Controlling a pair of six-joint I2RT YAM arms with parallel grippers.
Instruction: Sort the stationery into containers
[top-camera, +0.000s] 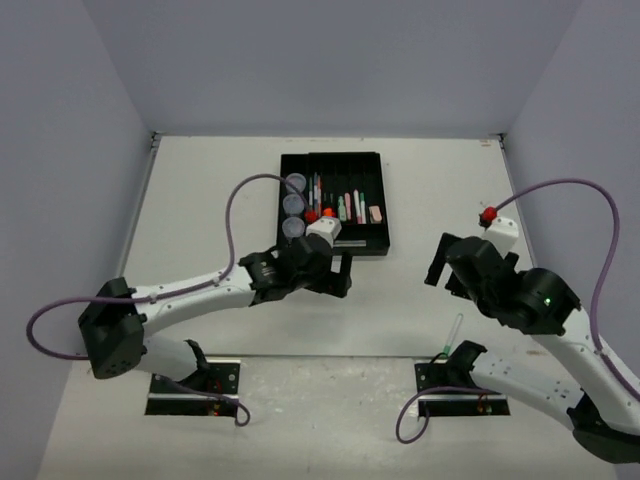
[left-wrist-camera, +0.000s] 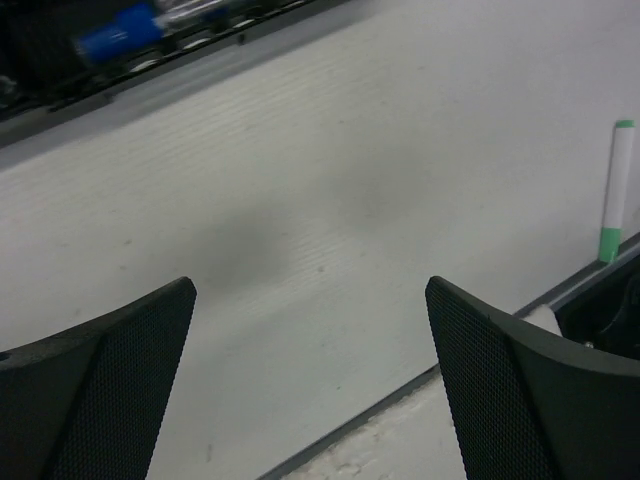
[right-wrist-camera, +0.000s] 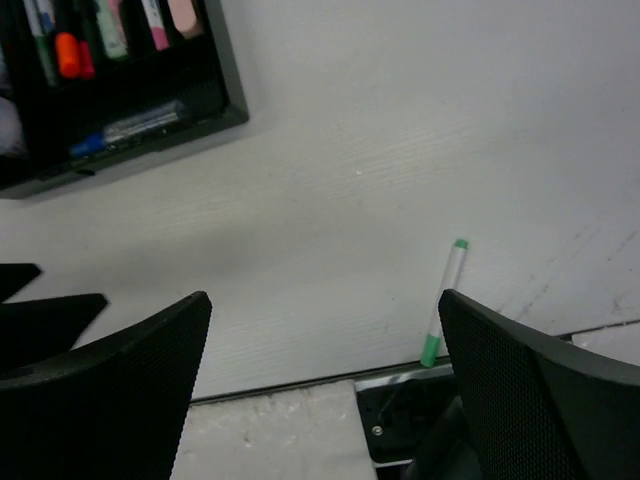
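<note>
A white marker with green ends (top-camera: 453, 332) lies on the table near the front edge at right; the right wrist view shows this green-ended marker (right-wrist-camera: 445, 300) whole, close to the edge. The black organizer tray (top-camera: 370, 247) at the back holds pens, an eraser (top-camera: 375, 214) and round clear cups (top-camera: 293, 228). In front of the tray hovers my left gripper (top-camera: 341, 276), open and empty. My right gripper (top-camera: 448, 268) is also open above the table at right, with nothing between its fingers. A blue-capped marker (right-wrist-camera: 130, 128) lies in the tray's front compartment.
Bare white table (top-camera: 190, 200) spreads left of the tray, and the area right of it is clear too. Walls bound both sides and the back. In the right wrist view, the left gripper's black fingers (right-wrist-camera: 45, 325) show at the left.
</note>
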